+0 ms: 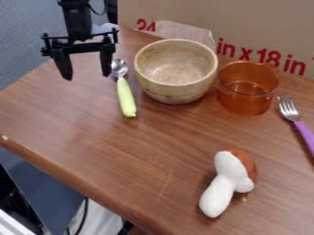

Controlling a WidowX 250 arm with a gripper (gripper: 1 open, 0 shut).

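My black gripper hangs over the back left of the wooden table, its two fingers apart with nothing visible between them. Just right of it lies a spoon with a pale yellow-green handle. A beige bowl stands right of the spoon, with an orange translucent cup beside it. A fork with a purple handle lies at the right edge. A plush mushroom with a white stem and brown cap lies at the front right.
A cardboard box stands behind the table. The table's left and centre are bare, and its edge runs diagonally at the lower left, with cables below.
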